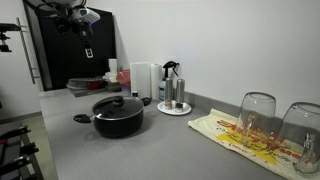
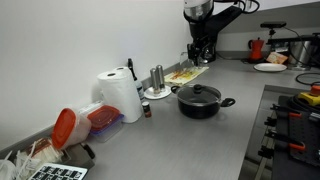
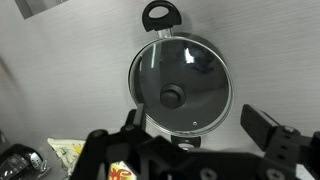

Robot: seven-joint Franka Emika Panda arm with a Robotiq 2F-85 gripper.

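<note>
A black pot (image 1: 119, 122) stands on the grey table, its glass lid (image 3: 200, 72) seated on top with a round black knob (image 3: 172, 96) in the middle. Seen from the wrist, the pot's two side handles point to the top and bottom of the picture. My gripper is open, its dark fingers (image 3: 132, 125) spread wide in the lower part of that view, nothing held between them. In both exterior views the arm is raised well above the table, clear of the pot.
Beside the pot, a white plate (image 1: 183, 110) carries tall shakers. A patterned cloth (image 1: 220, 127) holds two upturned glass jars (image 1: 256, 112). A paper towel roll (image 2: 119, 94) and a red container (image 2: 70, 126) stand along the wall. The table's front is mostly bare.
</note>
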